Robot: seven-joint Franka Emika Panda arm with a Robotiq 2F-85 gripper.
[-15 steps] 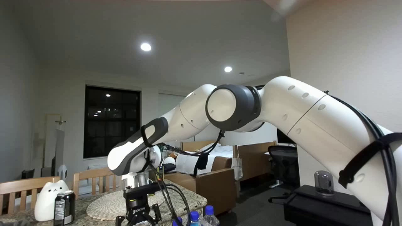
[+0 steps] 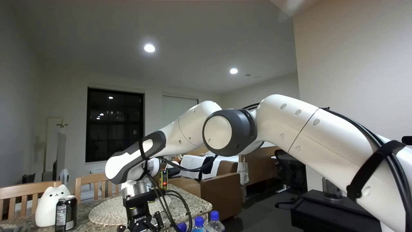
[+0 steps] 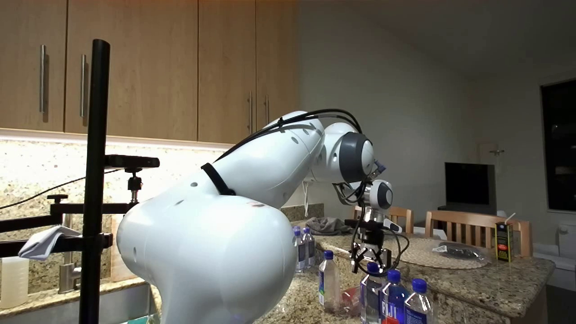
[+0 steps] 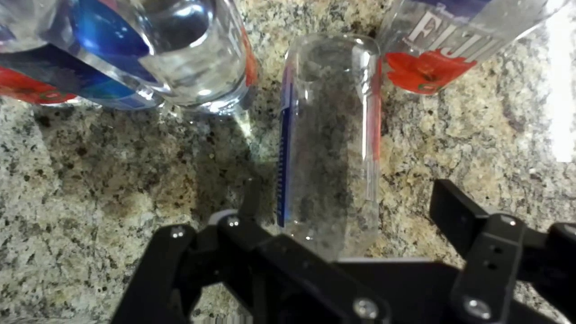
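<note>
In the wrist view, a clear plastic bottle seems to lie on its side on the granite counter, its base away from the gripper. My gripper is open above it, one finger to each side; whether either touches it I cannot tell. The bottle's near end is hidden behind the black gripper body. In exterior view 2 the gripper points down behind the standing bottles. Only its upper part shows at the bottom edge of exterior view 1.
Standing water bottles crowd close: a Fiji bottle at the upper right and clear bottles at the upper left. Another bottle stands left of the gripper. Beyond lies the raised counter with a round woven mat and a dark can.
The arm's elbow has come down and left in exterior view 1. My gripper has shifted slightly left and lower. The bottles there look unmoved.
</note>
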